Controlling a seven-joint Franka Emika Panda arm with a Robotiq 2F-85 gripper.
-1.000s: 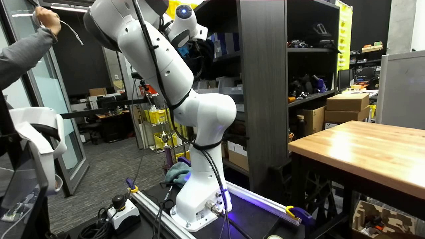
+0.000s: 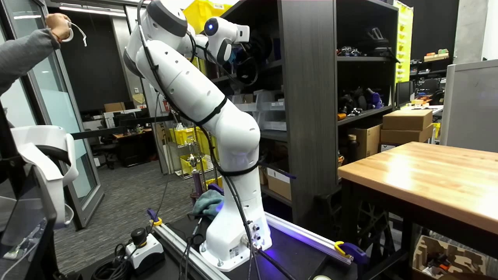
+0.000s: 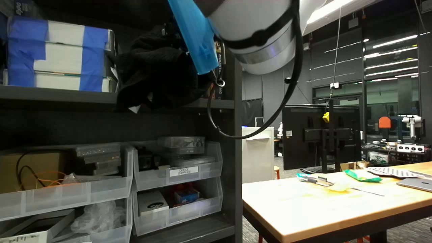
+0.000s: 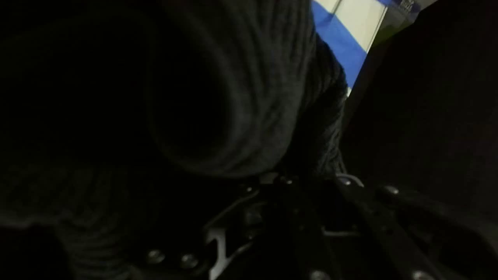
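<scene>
A black ribbed knit cloth fills much of the wrist view, bunched right against my gripper. The fingers appear shut with a fold of it between them, though the dark fabric hides most of the fingertips. Exterior view 2 has the same black cloth hanging in front of the upper shelf, its lower end draped past the shelf's front edge. Beside it are a light-blue piece and the white arm; the gripper itself is lost in the black there.
Boxes with blue tape sit on the upper shelf, left of the cloth. Clear bins stand below. A dark shelf upright stands to the right of the bins. A cable loops down from the arm. The wooden table is partly clear.
The arm has shifted: its elbow moved left and its wrist rose slightly rightward, toward the shelf. The boxes with blue tape visible on the shelf earlier are now mostly hidden in exterior view 1. The person's hand moved slightly left.
</scene>
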